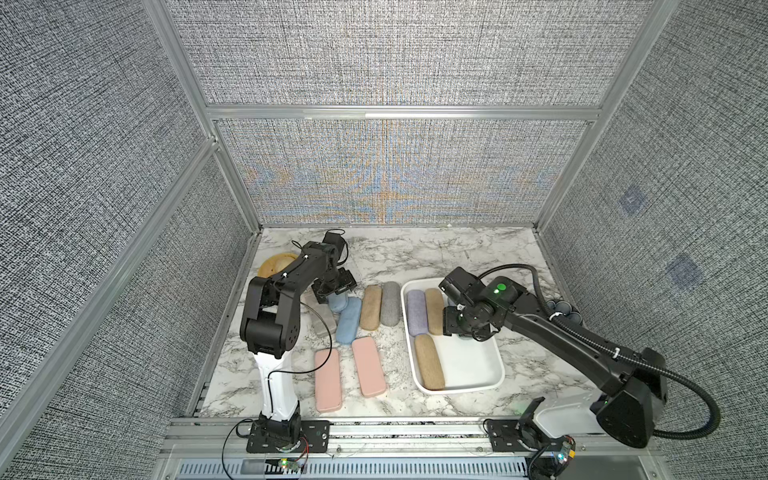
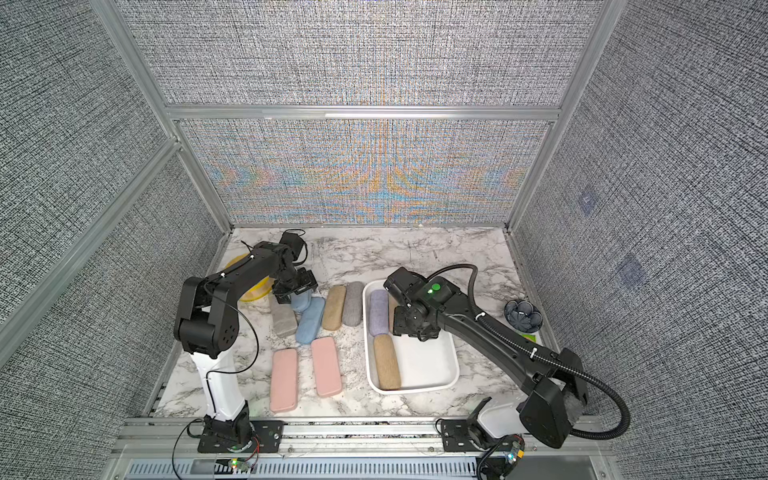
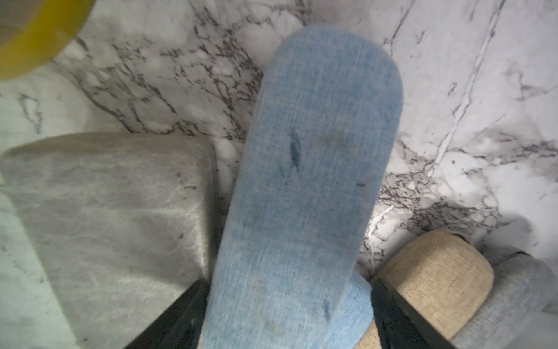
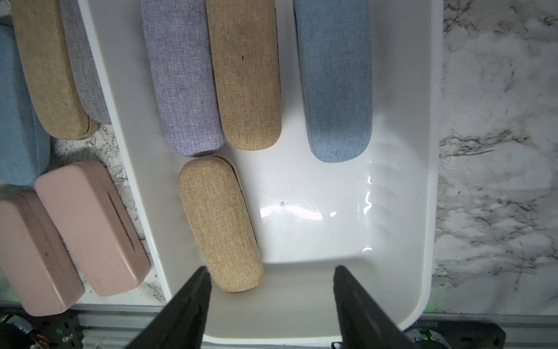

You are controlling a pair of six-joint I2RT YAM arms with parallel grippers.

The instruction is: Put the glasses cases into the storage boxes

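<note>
My left gripper is over a light-blue case [image 3: 308, 145], its fingers either side of the near end; whether they grip it is unclear. A grey case [image 3: 110, 226] lies left of it; another blue [image 1: 349, 320], a tan [image 1: 371, 308], a grey [image 1: 390, 304] and two pink cases [image 1: 328, 380] lie on the table. The white storage box [image 4: 430, 203] holds a lavender case [image 4: 180, 75], two tan cases [image 4: 244, 69] and a blue case [image 4: 334, 81]. My right gripper hangs open above the box, nothing between its fingers.
A yellow round container [image 2: 257, 289] stands at the back left, partly behind my left arm. A dark flower-shaped holder [image 2: 524, 316] is at the right edge. The box's near-right area is empty, and bare marble lies behind the cases.
</note>
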